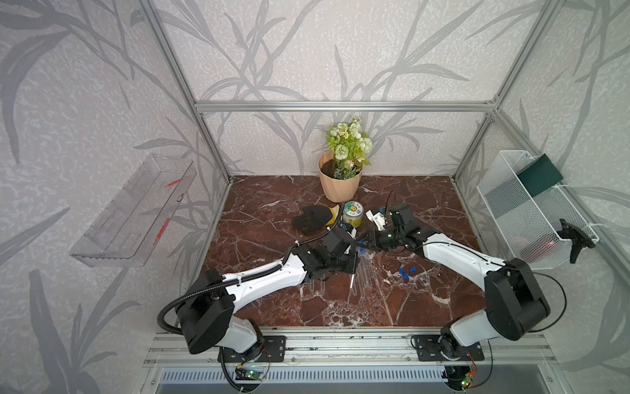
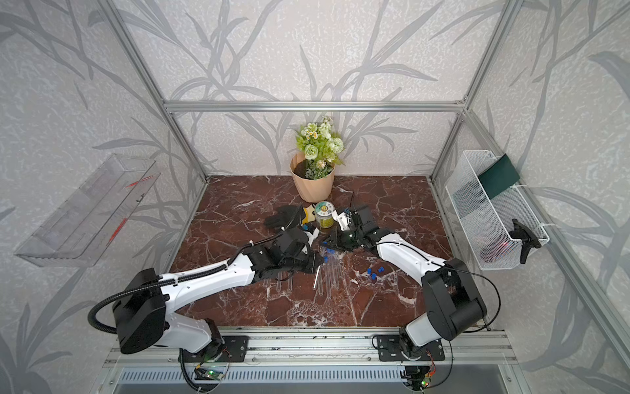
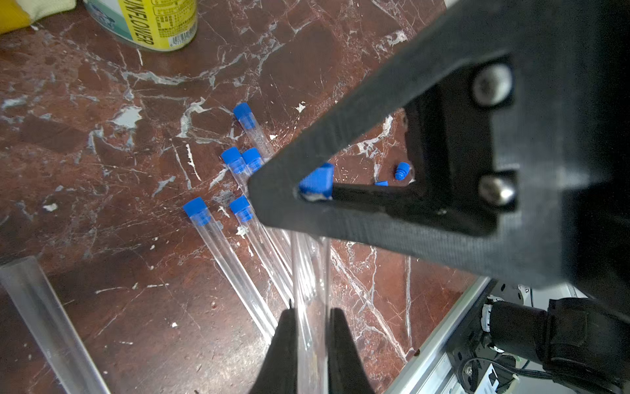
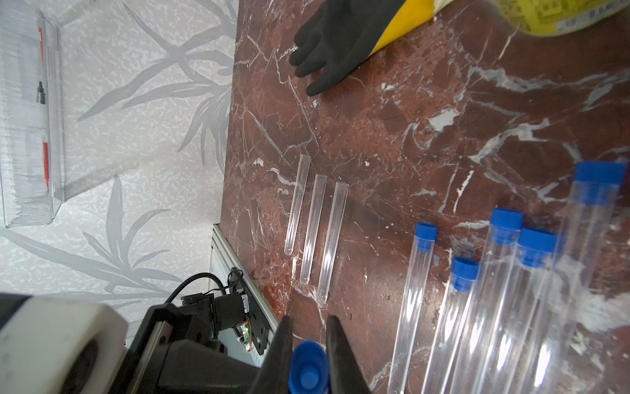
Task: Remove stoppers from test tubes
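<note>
In the left wrist view, my left gripper is shut on a clear test tube [image 3: 309, 272], held with its top away from the gripper. A triangular finger of my right gripper crosses in front of that top, and a blue stopper [image 3: 317, 180] shows through its opening. My right gripper is shut on this stopper [image 4: 308, 362], seen in the right wrist view. Whether the stopper still sits in the tube cannot be told. Several blue-stoppered tubes [image 4: 412, 308] lie on the table. Farther left lie three tubes [image 4: 313, 229] without stoppers.
Loose blue stoppers [image 1: 405, 273] lie on the right of the table. Behind the grippers stand a yellow can [image 1: 353, 214] and a flower pot [image 1: 340, 187], with a black and yellow glove [image 1: 311, 218] beside them. Both arms meet closely at the middle.
</note>
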